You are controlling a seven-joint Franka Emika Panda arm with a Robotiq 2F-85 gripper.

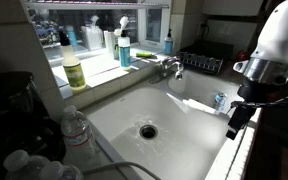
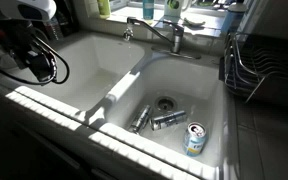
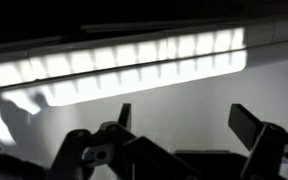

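Note:
In the wrist view my gripper stands open over the white sink, its two dark fingers well apart and only pale sink surface between them. The second exterior view has the gripper (image 2: 46, 68) at the upper left, over the left basin (image 2: 89, 65). In the first exterior view the gripper (image 1: 234, 118) hangs at the right, above the sink. An upright blue, white and yellow can (image 2: 195, 139) stands in the right basin. Two silvery cans (image 2: 169, 119) lie near the drain.
A metal faucet (image 2: 174, 35) rises behind the divider. A dish rack (image 2: 264, 65) flanks the right basin. Clear bottles (image 1: 77, 135) stand at the near left, and a yellow-labelled bottle (image 1: 73, 70) is by the window. The left basin's floor (image 1: 144, 105) looks clear.

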